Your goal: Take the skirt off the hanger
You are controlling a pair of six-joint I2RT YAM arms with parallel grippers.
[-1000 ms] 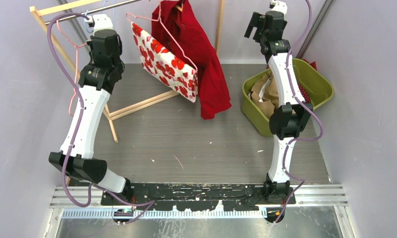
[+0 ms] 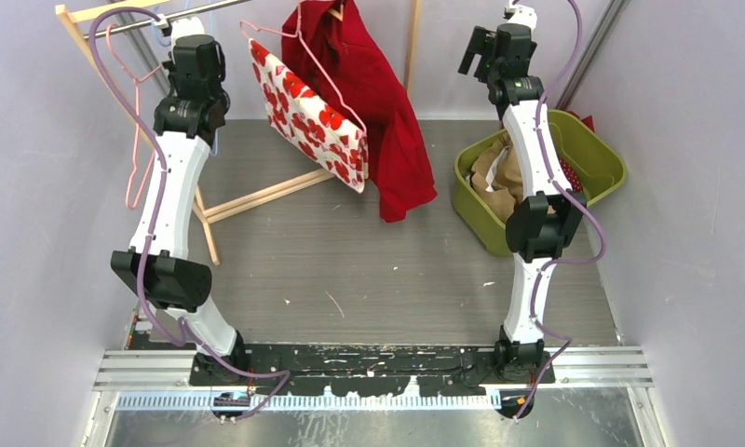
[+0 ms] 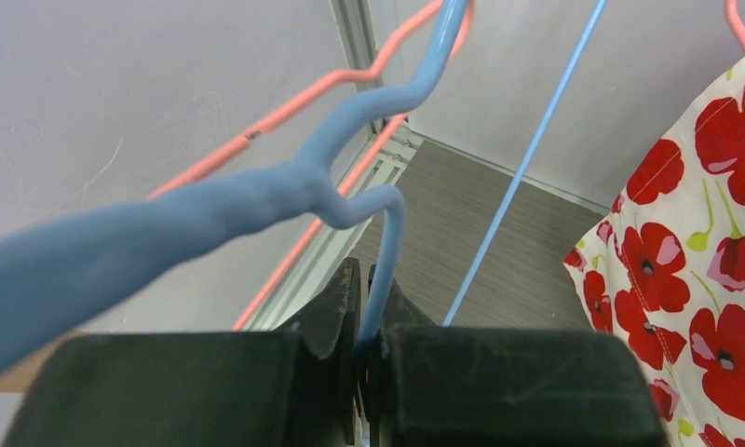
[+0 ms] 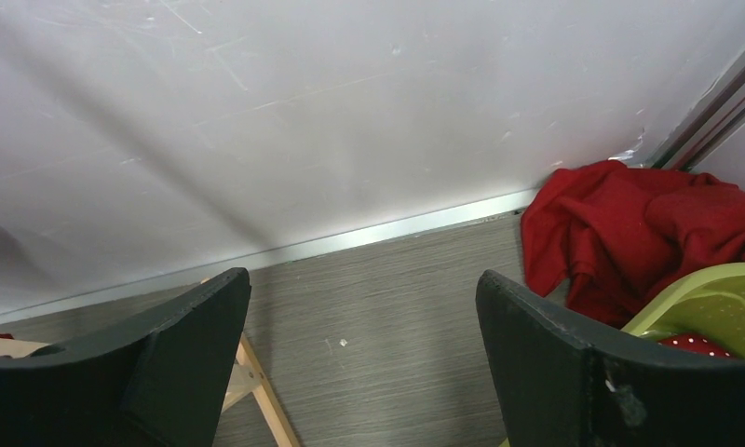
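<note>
A white skirt with red poppies [image 2: 308,119] [image 3: 723,251] hangs on a pink hanger [image 2: 322,70] from the rail [image 2: 215,6], in front of a red garment [image 2: 397,149]. My left gripper is at the rail's left part among blue hangers [image 3: 210,209] and pink hangers [image 3: 304,98]; its fingers are shut, with the blue hanger's stem running down at them, and whether it is between them is unclear. My right gripper stands open and empty above the floor at the back right.
A green basket [image 2: 480,214] with brown and red cloth stands at the right. Red cloth [image 4: 620,223] lies beside it by the back wall. The wooden rack's foot [image 2: 266,196] lies on the floor, which is clear in front [image 2: 378,289].
My left arm has moved toward the back, along the rail, and the hangers near it have shifted slightly. The right arm has not visibly moved.
</note>
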